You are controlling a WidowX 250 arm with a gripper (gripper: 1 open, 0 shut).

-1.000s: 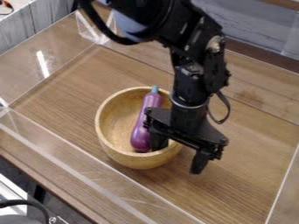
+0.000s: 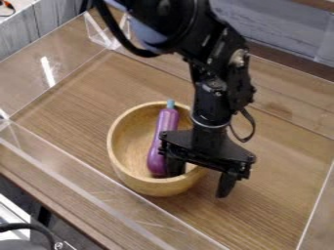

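A wooden bowl (image 2: 127, 146) sits on the wooden table, with a purple eggplant (image 2: 164, 132) lying in it along its right half. My black gripper (image 2: 201, 171) is low over the bowl's right side, open, with one finger inside the bowl beside the eggplant and the other outside the rim to the right. Part of the rim is hidden behind the gripper.
The wooden table (image 2: 92, 98) has clear space left of the bowl and to the right. Transparent panels edge the left side, and a grey wall stands at the back right.
The gripper has shifted slightly over the last second, staying low at the bowl's right side. The eggplant and bowl look nearly unchanged.
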